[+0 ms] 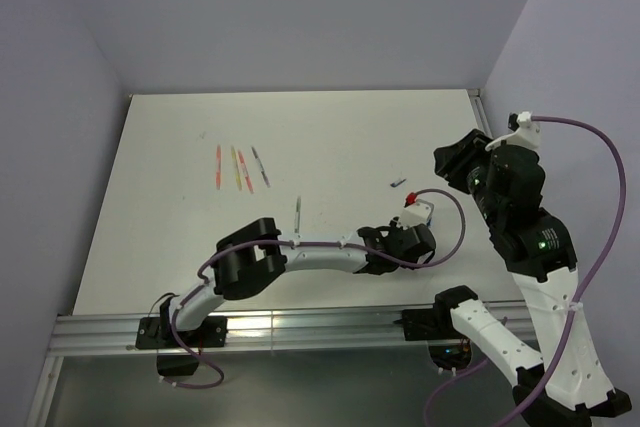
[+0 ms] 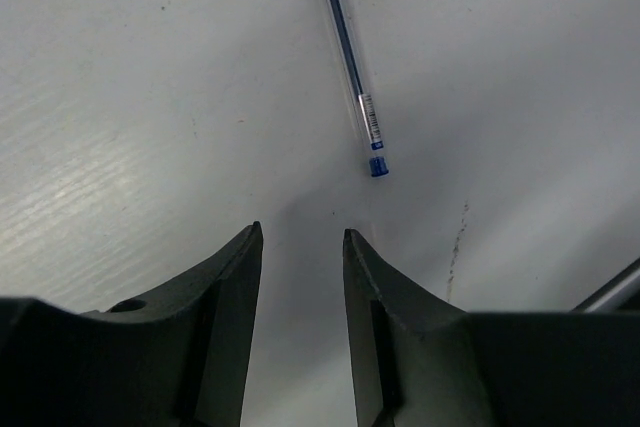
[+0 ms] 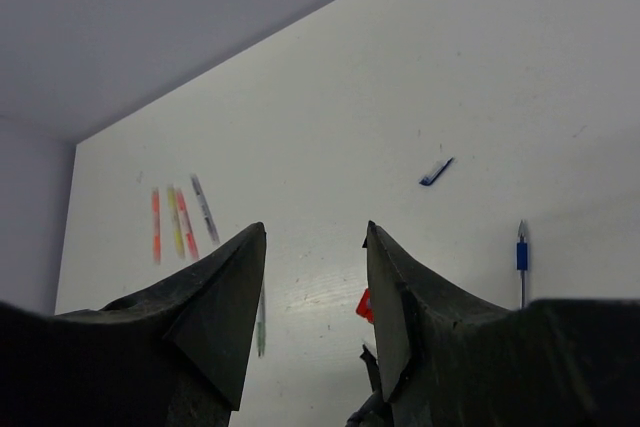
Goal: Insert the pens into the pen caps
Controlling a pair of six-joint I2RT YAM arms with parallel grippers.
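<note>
My left gripper (image 1: pixel 420 237) is low at the right front of the table, hiding part of a blue pen in the top view. In the left wrist view that pen (image 2: pixel 352 67) lies ahead of the open fingers (image 2: pixel 304 237), nothing between them. My right gripper (image 1: pixel 455 157) is raised at the right, open, its fingers (image 3: pixel 215 307) empty in its wrist view. A short dark piece (image 1: pixel 397 182), perhaps a cap, lies mid-right. A lone pen (image 1: pixel 298 215) lies near the middle. Pink, yellow and grey pens (image 1: pixel 240 167) lie at the left.
The white table (image 1: pixel 170 217) is clear around the pens and across the back. Walls border it behind and at the sides. The left arm stretches across the front middle.
</note>
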